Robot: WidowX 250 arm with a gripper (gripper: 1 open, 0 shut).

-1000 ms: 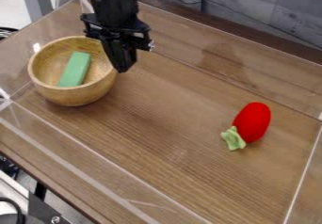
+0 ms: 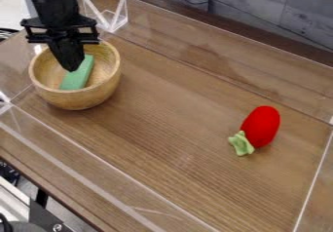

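Note:
At the left of the camera view my black gripper (image 2: 69,58) is over a round wooden bowl (image 2: 81,93), its tip low above the bowl's back part. Inside the bowl lies a green oblong object (image 2: 78,75), just below the gripper's tip. The fingers look close together; whether anything is between them is hard to see.
A red, pear-shaped object (image 2: 260,127) with a green leafy end lies on the right of the wooden table (image 2: 176,158). The middle of the table is clear. A grey wall (image 2: 247,12) runs along the back right.
My gripper has moved left, from beside the bowl's right to over it. The bowl and red object look about where they were.

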